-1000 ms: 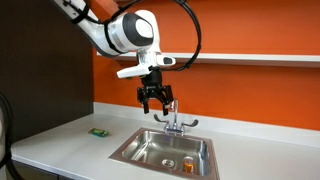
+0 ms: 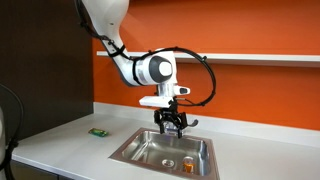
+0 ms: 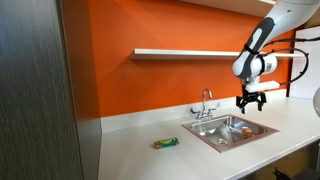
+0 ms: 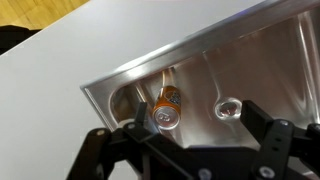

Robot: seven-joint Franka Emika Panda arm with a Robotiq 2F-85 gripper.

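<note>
An orange can (image 4: 167,108) stands in the metal sink (image 2: 140,150), near a corner of the basin in the wrist view. Seen from exterior view 1, the same can (image 2: 188,166) is toward the basin's right side. My gripper (image 2: 171,130) hangs above the sink, pointing down, its fingers spread apart. Nothing shows between those fingers. In the wrist view the dark fingers (image 4: 258,122) appear along the bottom edge, apart from the can.
Behind the basin stands a faucet (image 3: 207,98). A green packet (image 3: 167,142) lies on the white counter, well away from the sink. Over the counter runs a white shelf (image 3: 190,51) along the orange wall. Much of the countertop is bare.
My gripper has come down and to the right in exterior view 1, nearer the sink. The can and the green packet have stayed in place.
</note>
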